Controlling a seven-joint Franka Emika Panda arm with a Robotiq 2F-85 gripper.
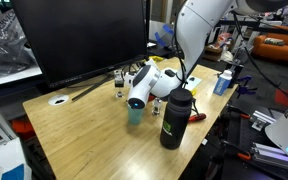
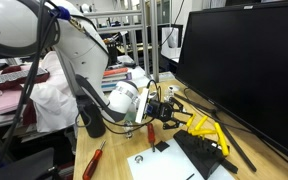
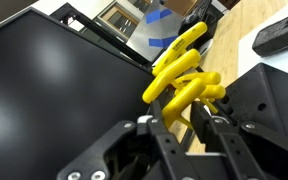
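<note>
A yellow plastic piece with several thick bars (image 3: 179, 72) leans over a black block (image 3: 264, 95) in the wrist view. My gripper has its dark fingers close around the lower end of one yellow bar and looks shut on it; the exact contact is partly hidden. From exterior view 2, the yellow piece (image 2: 208, 132) rests by the black block (image 2: 199, 152), with my gripper (image 2: 181, 110) at its left side. The arm mostly hides the yellow piece in exterior view 1, where the gripper (image 1: 126, 76) points toward the monitor.
A large black monitor (image 1: 89, 45) stands behind the gripper. Near the arm are a black cylinder (image 1: 176, 120) and a teal cup (image 1: 135, 114). A red-handled screwdriver (image 2: 92, 163) and a white sheet (image 2: 164, 162) lie on the table. The wooden tabletop (image 1: 74, 135) is clear at left.
</note>
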